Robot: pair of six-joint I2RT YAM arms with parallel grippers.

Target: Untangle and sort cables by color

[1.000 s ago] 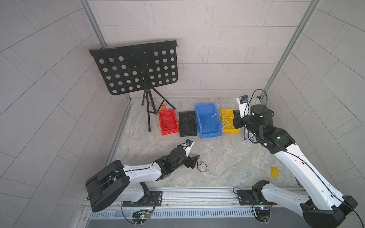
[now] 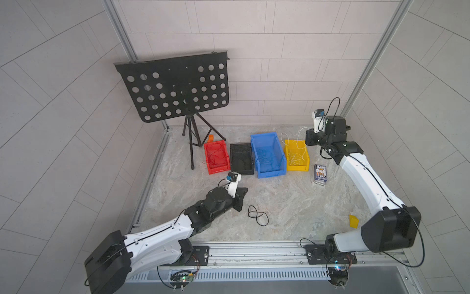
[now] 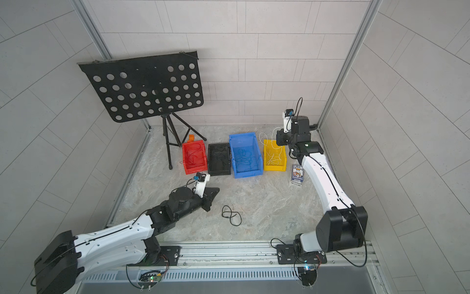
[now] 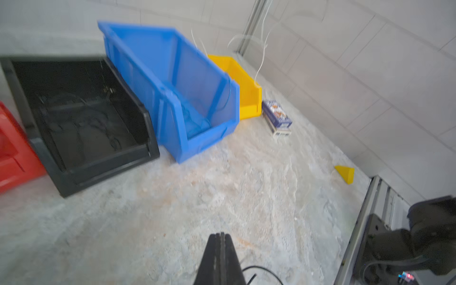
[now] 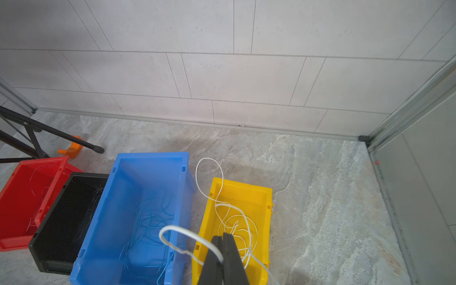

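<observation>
A black cable (image 2: 267, 218) lies in a loose figure-eight on the table. My left gripper is shut, with nothing visible between its fingers; in the top left view it stands behind and left of that cable, apart from it. High at the back right, my right gripper is shut on a white cable (image 5: 184, 230), which arcs up beside its fingers. More white cable lies in and over the yellow bin (image 5: 266, 190). Blue cables (image 5: 137, 223) lie in the blue bin (image 5: 152, 155). Inside the black bin (image 4: 109, 171) are dark cables, and the red bin (image 2: 217, 170) holds thin strands.
A black music stand (image 2: 181, 88) rises behind the red bin, one leg close beside it. A small card box (image 2: 320, 172) sits right of the yellow bin, and a yellow piece (image 2: 353, 221) lies near the right front. The table's middle is clear.
The fingers of my left gripper closed without catching the black cable on the table. My left gripper has moved from the black cable toward the bins, and the cable lies slightly differently. My right gripper has moved back, drawing white cable from over the blue bin's edge.
</observation>
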